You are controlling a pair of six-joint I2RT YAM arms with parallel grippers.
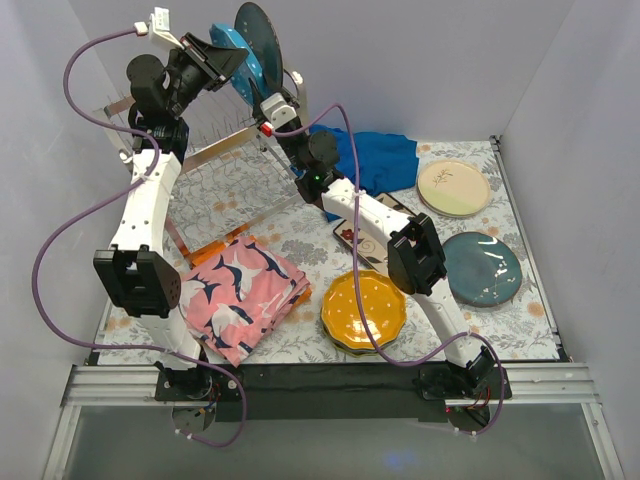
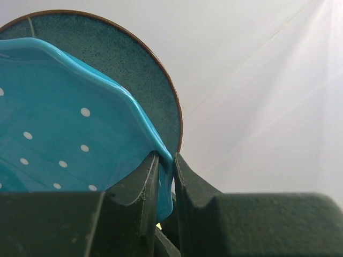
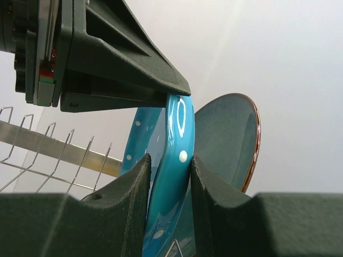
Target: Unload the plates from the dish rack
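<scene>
A blue scalloped plate with white dots [image 1: 247, 86] stands on edge, high at the rear of the dish rack [image 1: 222, 147]. Right behind it rises a dark green, brown-rimmed plate [image 1: 262, 45], also upright. My right gripper is shut on the blue plate's rim. On another part of that rim sits my left gripper, its fingers on both sides of the edge and close to it; whether they press on it is unclear. In the right wrist view a dark left finger [image 3: 128, 59] touches the plate's top edge. The plates' lower parts are hidden.
A yellow plate stack [image 1: 364, 308], a dark teal plate [image 1: 482, 268] and a cream plate [image 1: 454, 188] lie on the table. Near them are a blue cloth [image 1: 385, 160] and a pink patterned cloth [image 1: 240, 297]. Wire prongs [image 3: 53, 155] stand beside the blue plate.
</scene>
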